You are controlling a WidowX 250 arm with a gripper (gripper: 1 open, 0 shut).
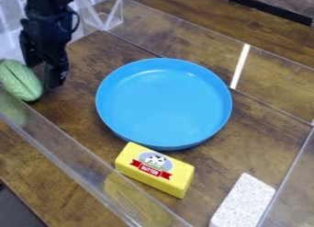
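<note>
The black gripper (pixel 44 61) is low at the left, over a pale green oblong vegetable (pixel 18 81) by the clear wall, its fingers open around or beside it; exact contact is hard to tell. A round blue plate (pixel 164 100) lies in the middle of the wooden surface, to the gripper's right.
A yellow butter box (pixel 154 171) lies below the plate. A white speckled block (pixel 241 201) is at the lower right. Clear walls edge the workspace. Bare wood surrounds the plate.
</note>
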